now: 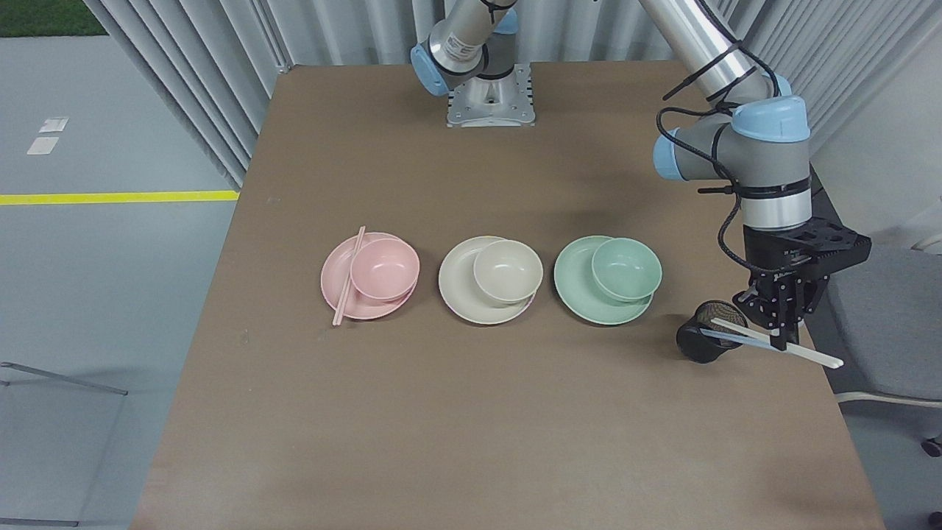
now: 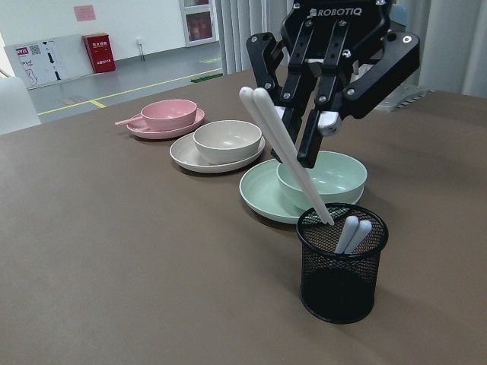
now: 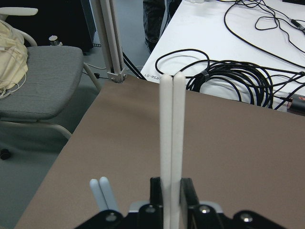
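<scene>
My gripper (image 2: 304,129) is shut on a pair of white chopsticks (image 2: 285,148), held at a slant with their lower tips at the rim of the black mesh cup (image 2: 338,289) in the left view. The cup holds pale blue chopsticks (image 3: 107,193). Left of it in the front view stand a green plate (image 1: 578,287) with a green bowl (image 1: 627,269), a white plate (image 1: 464,287) with a white bowl (image 1: 508,269), and a pink plate (image 1: 340,269) with a pink bowl (image 1: 384,269) and pink chopsticks (image 1: 342,300).
The brown table (image 1: 494,424) is clear in front of the dishes. The base of my own arm (image 1: 455,53) stands at the back. A grey chair (image 1: 883,318) is beside the right edge; the wrist view shows coiled cables (image 3: 238,76) on a white table.
</scene>
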